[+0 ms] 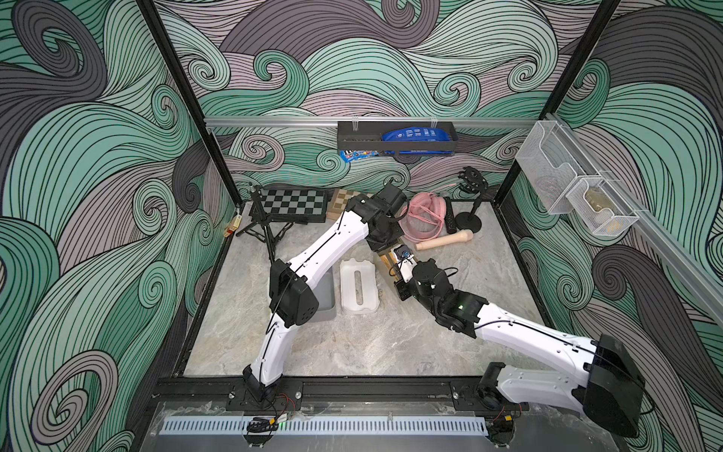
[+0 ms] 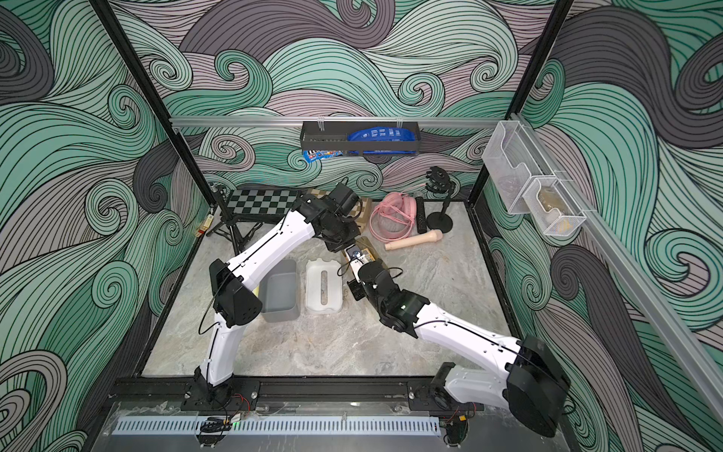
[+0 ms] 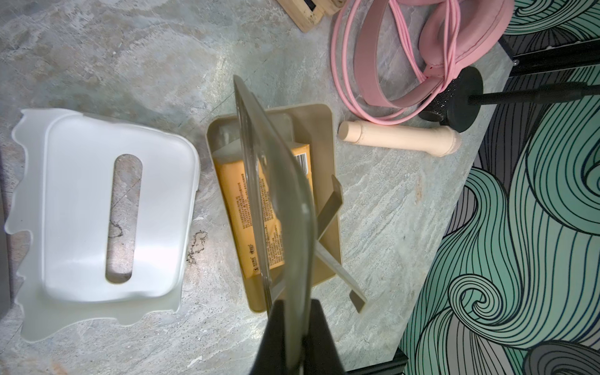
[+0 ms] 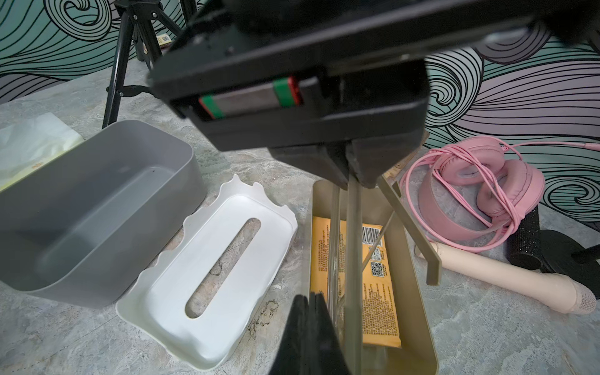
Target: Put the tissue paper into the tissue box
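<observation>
My left gripper is shut on the lid of a beige box, held upright over the box with an orange printed pack inside. My right gripper is shut, nothing visible between its fingers, beside that lid and below the left gripper. A white slotted lid lies left of the beige box. Further left stands an empty grey bin, with a white and yellow tissue-like pack to its left.
Pink headphones, a beige microphone and a black stand crowd the back right. A checkered board and tripod occupy the back left. The front of the table is clear.
</observation>
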